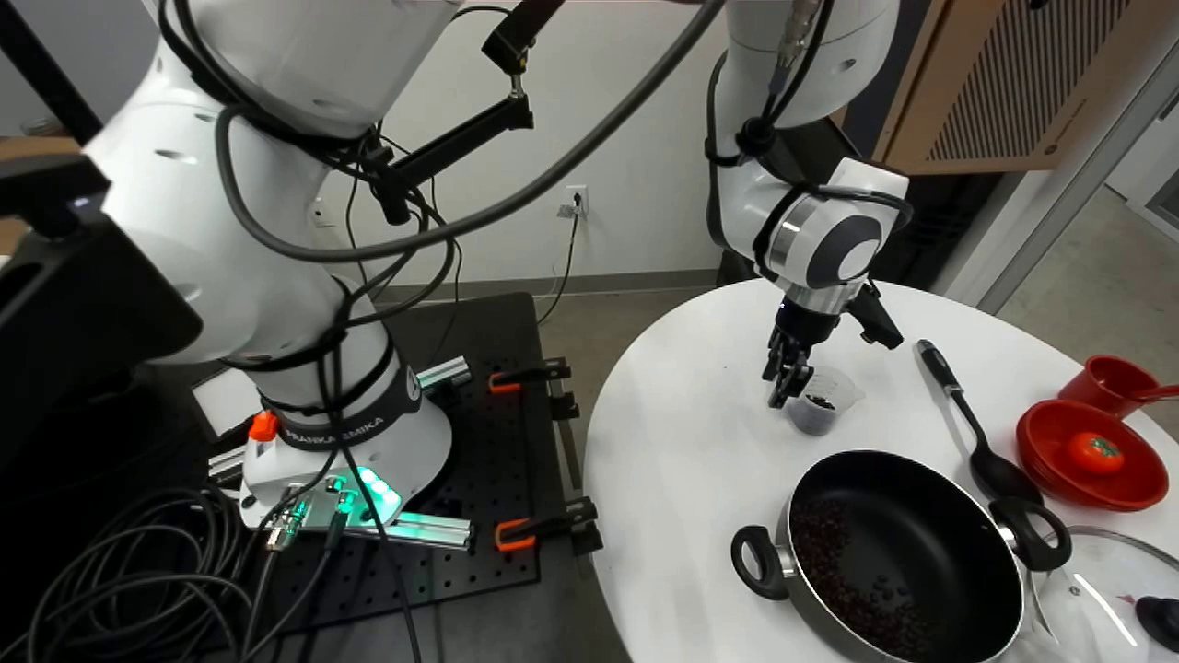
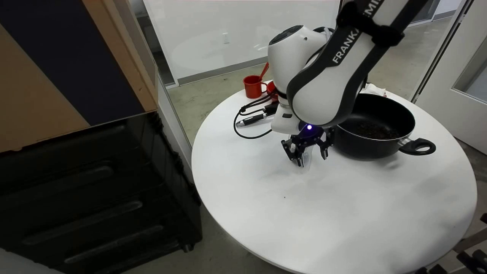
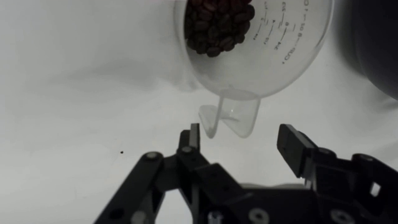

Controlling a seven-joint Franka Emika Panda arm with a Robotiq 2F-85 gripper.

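Note:
A clear measuring cup (image 3: 294,71) with printed marks stands on the table, dark beans (image 3: 218,28) gathered at one side of its bottom. Its short, flared handle (image 3: 238,112) points toward my gripper. The fingers are spread apart with only bare table between them, and the handle's end lies just beyond the tips. In exterior view 1 the gripper (image 1: 787,387) hangs low at the far-left side of the cup (image 1: 820,411). From exterior view 2, the gripper (image 2: 312,157) partly covers the cup.
A black pot (image 1: 939,497) with beans (image 1: 873,602) in it stands close to the cup. Beyond lie a black spoon (image 1: 998,470), a red bowl (image 1: 1039,453) holding a tomato (image 1: 1095,451), a red mug (image 1: 1105,381) and a glass lid (image 1: 1089,619). The table's left side is clear.

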